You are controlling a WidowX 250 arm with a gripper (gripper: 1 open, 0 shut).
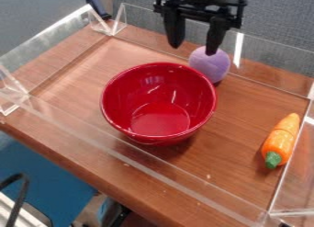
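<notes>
My black gripper (196, 38) hangs open at the top centre, its two fingers apart with nothing seen between them, over the back of the table near a purple round object (210, 68). A red bowl (157, 116) stands empty in the middle of the table. An orange toy carrot (282, 139) with a green tip lies to its right.
Clear low walls (185, 185) border the wooden table (86, 65). Bare wood shows left of the bowl and between the bowl and the carrot. A grey wall stands behind.
</notes>
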